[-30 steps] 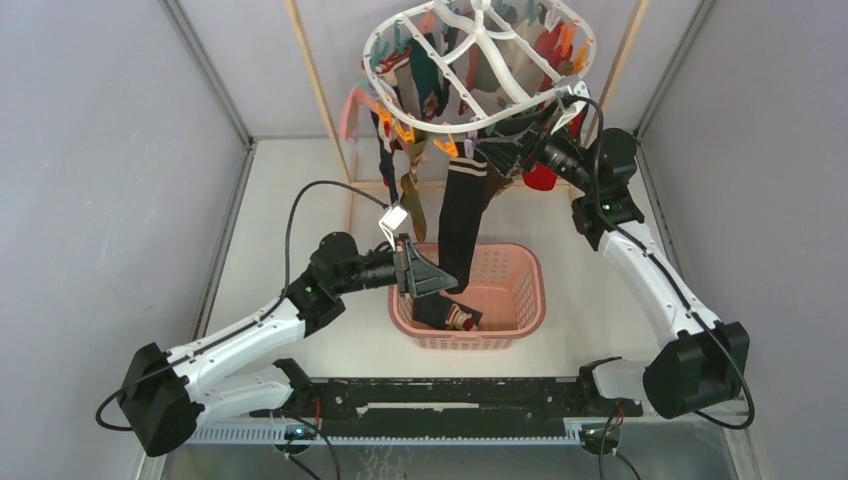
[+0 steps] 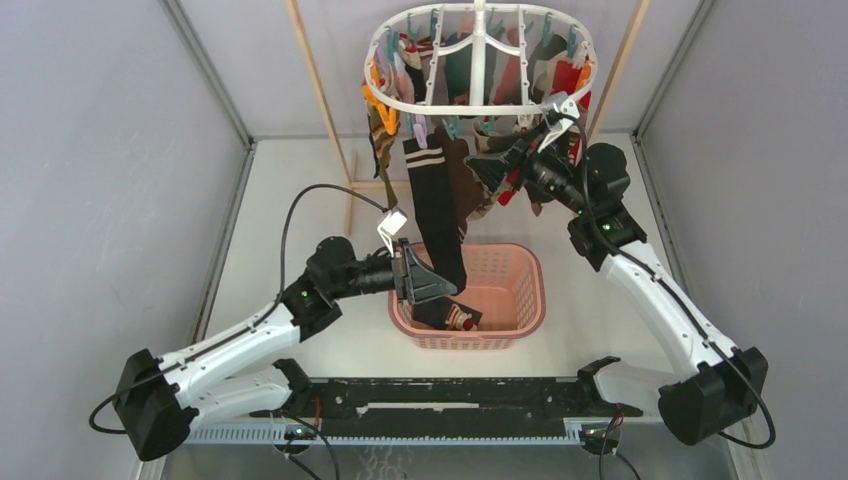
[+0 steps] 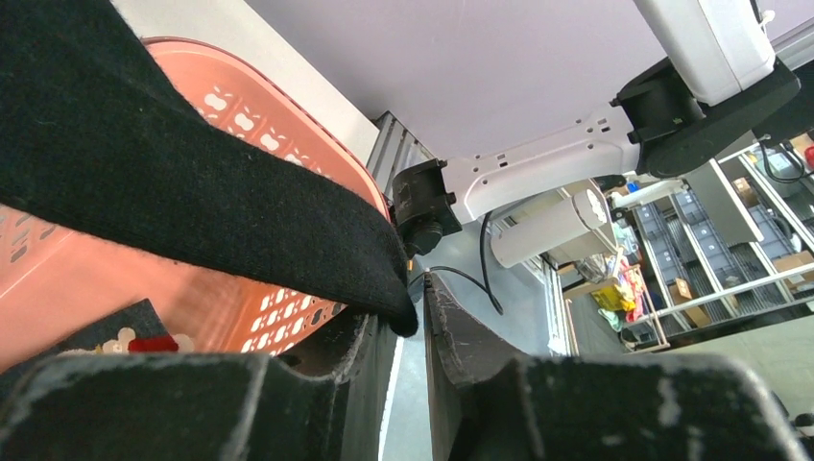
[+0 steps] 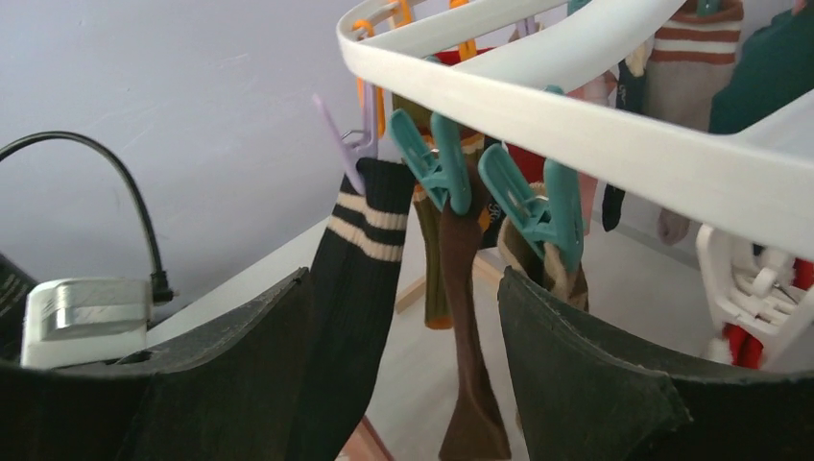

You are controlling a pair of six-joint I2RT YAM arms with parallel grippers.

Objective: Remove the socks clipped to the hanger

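Observation:
A white round hanger (image 2: 470, 110) at the top carries several clipped socks. One is a black sock (image 2: 435, 205) with two pale stripes, hanging slanted from a purple clip (image 4: 360, 149). Its lower end, over the basket, is between the fingertips of my left gripper, which is shut on it. Just under the hanger's front rim is my right gripper, open, with the black sock and a brown sock (image 4: 461, 298) showing beyond the gap between its fingers. Green clips (image 4: 442, 168) hold the brown sock and its neighbour.
The pink basket (image 2: 530, 300) stands on the white table below the hanger. Inside it lies a dark sock (image 2: 435, 312) with a red and cream figure. Wooden poles (image 2: 318, 90) flank the hanger, and bare table lies right of the basket.
The hanger has turned, carrying the black sock's clipped top leftward while its lower end stays at my left gripper. My right gripper shifted slightly left and down. The left arm has barely moved.

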